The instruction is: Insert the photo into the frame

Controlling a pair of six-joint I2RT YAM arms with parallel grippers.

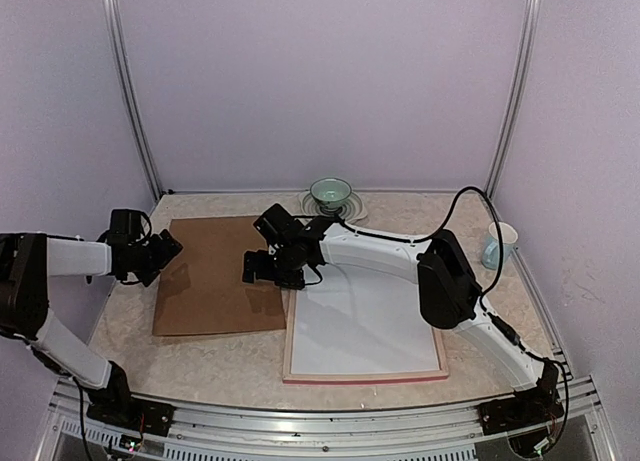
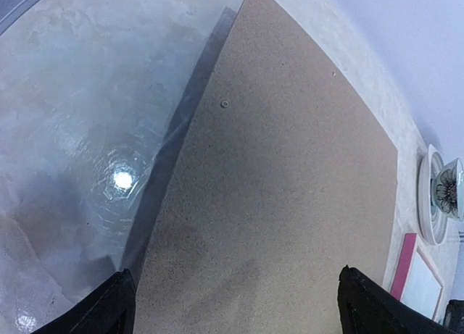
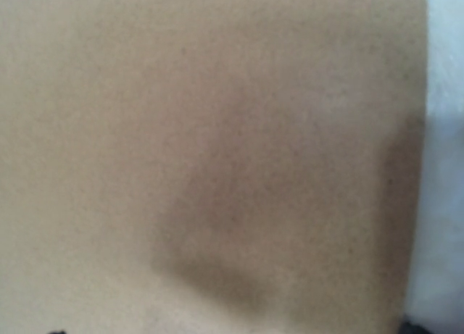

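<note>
A flat brown board [image 1: 215, 296] lies on the left half of the table, its plain side up with small marks showing in the left wrist view. To its right sits the shallow frame [image 1: 288, 356], pale with a reddish outer edge, around a white panel [image 1: 365, 331]. I cannot make out a photo's picture side. My left gripper [image 1: 165, 256] is open at the board's left edge; in the left wrist view its dark fingers [image 2: 109, 305] stand wide apart. Over the board's right part, my right gripper [image 1: 258, 269] is open. Only brown surface fills most of the right wrist view.
A green bowl [image 1: 331, 192] on stacked plates [image 1: 358, 210] stands at the back, and a light blue mug [image 1: 499, 246] at the right. My right arm [image 1: 370, 253] stretches across the frame. Bare table shows in front of the board.
</note>
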